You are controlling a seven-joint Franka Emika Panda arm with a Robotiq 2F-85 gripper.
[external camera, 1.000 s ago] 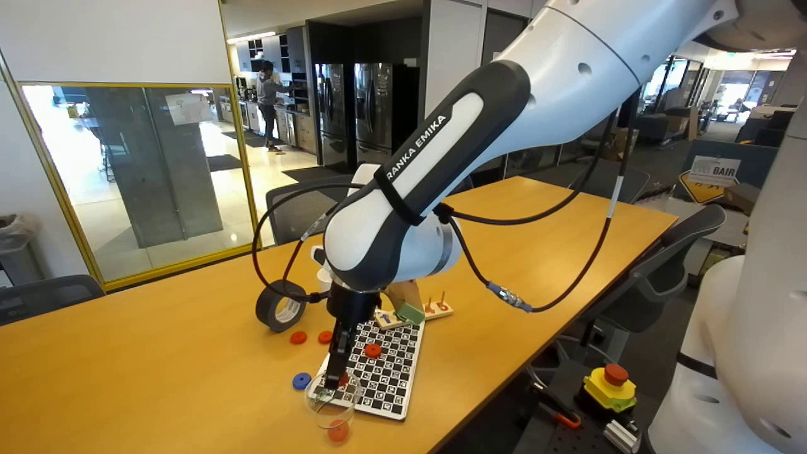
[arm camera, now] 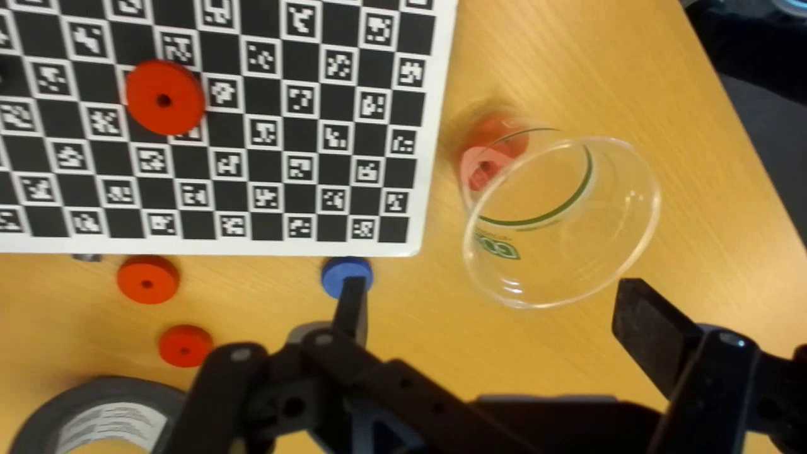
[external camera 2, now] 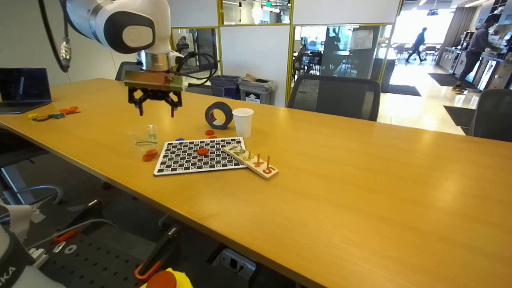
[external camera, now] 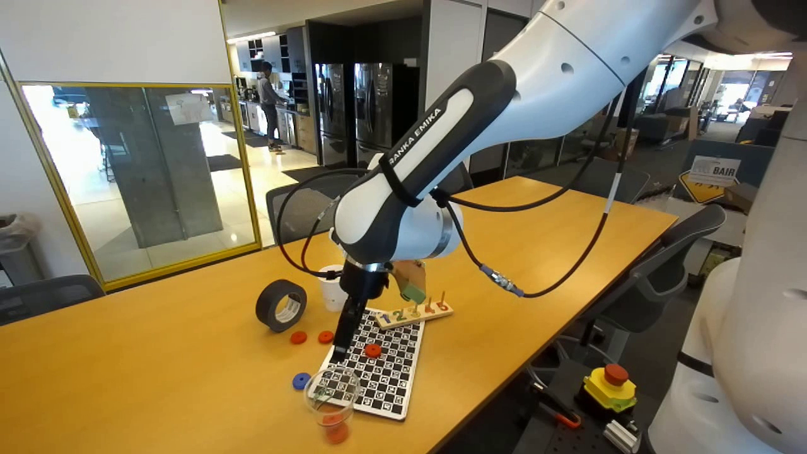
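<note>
A clear plastic cup (arm camera: 563,219) stands on the table by the corner of the checkered board (arm camera: 253,246), with red discs (external camera 2: 149,154) showing at its bottom. My gripper (external camera 2: 157,114) hangs above the cup, open and empty, its two fingertips wide apart. Another red disc (arm camera: 165,97) lies on the board. Off the board's edge are a blue disc (arm camera: 347,277), partly hidden by one finger, and two more red discs, one nearer the board (arm camera: 148,279) and one farther out (arm camera: 185,345).
A wooden peg strip with numbers (external camera 2: 252,161) rests across the board's far corner. Behind it stand a white cup (external camera 2: 243,122) and a black tape roll (external camera 2: 219,115). The table's edge runs close to the clear cup. Much of the table (external camera 2: 365,192) is bare.
My gripper has risen away from the clear cup. The red disc that was at its fingertips is no longer there, and a second patch of red now shows low in the cup.
</note>
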